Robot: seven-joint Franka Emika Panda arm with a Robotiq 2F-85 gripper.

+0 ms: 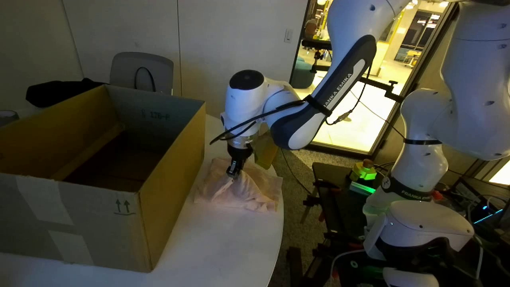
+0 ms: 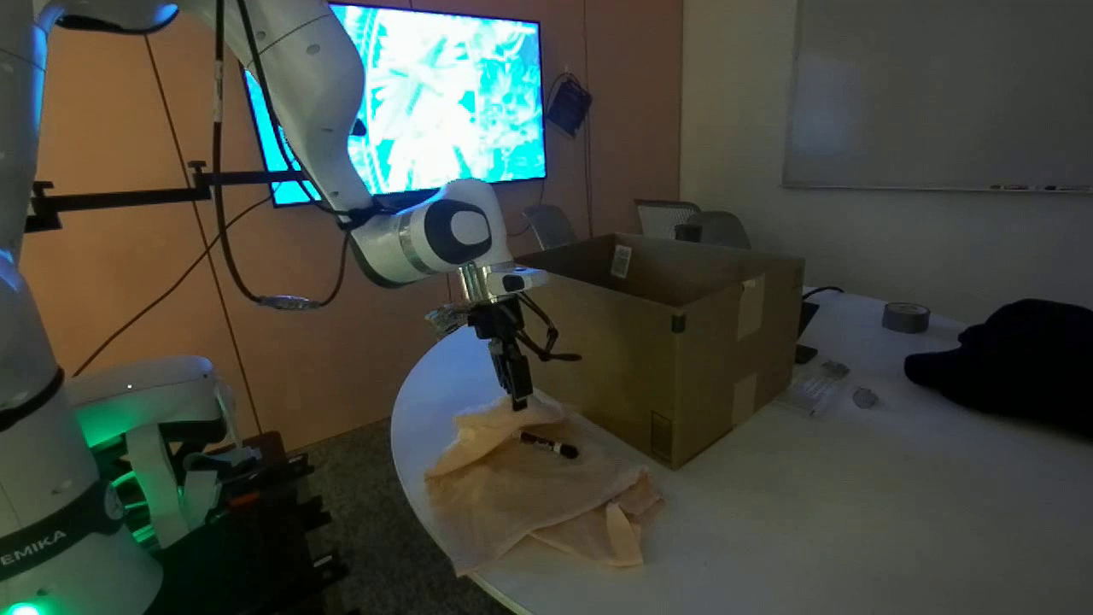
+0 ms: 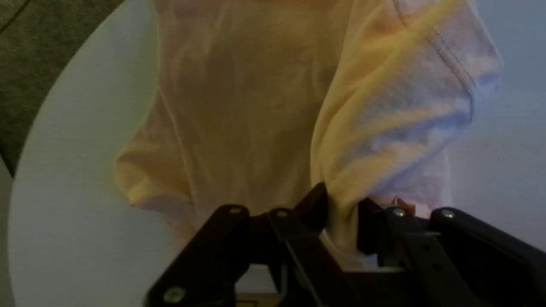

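Observation:
A pale pink-orange cloth, possibly a garment with a stitched seam, lies rumpled near the rounded edge of the white table. My gripper is shut on a gathered fold of this cloth, which rises into the fingers in the wrist view. From the first exterior view, the gripper points down over the cloth, most of which still rests on the table. A dark marker with a white label lies on the cloth in the second exterior view.
A big open cardboard box stands right beside the cloth, its inside partly in shadow. Farther along the table are a roll of tape and a black bundle. The table's front stretch is bare.

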